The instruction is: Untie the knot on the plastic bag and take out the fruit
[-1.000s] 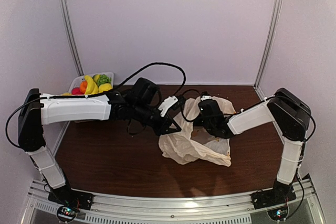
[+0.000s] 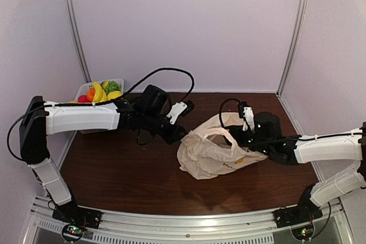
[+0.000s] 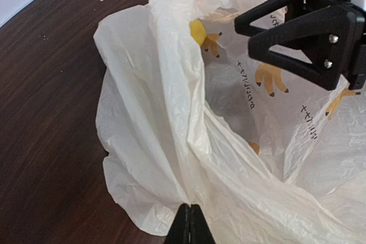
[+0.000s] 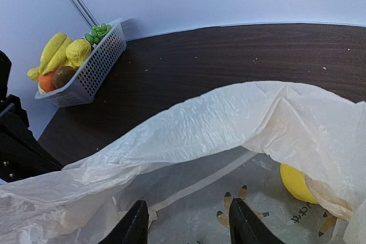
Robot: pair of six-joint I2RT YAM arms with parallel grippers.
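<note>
The crumpled white plastic bag [image 2: 211, 161] lies right of centre, its mouth open. A yellow fruit [image 4: 297, 184] shows inside, partly covered by plastic. My left gripper [image 2: 179, 132] is shut at the bag's left edge; whether plastic is between its tips is unclear. My right gripper [image 2: 231, 132] is at the bag's opening, its fingers appearing apart in the right wrist view; what, if anything, they grip is hidden.
A white basket [image 4: 100, 70] of mixed fruit stands at the back left, partly behind the left arm. Bare dark table [image 2: 120, 175] shows at the front left. Walls enclose the back and sides.
My right arm has swung right and toward the front, and the bag has shifted and changed shape with its right part drawn rightward. My left gripper has moved slightly left and up.
</note>
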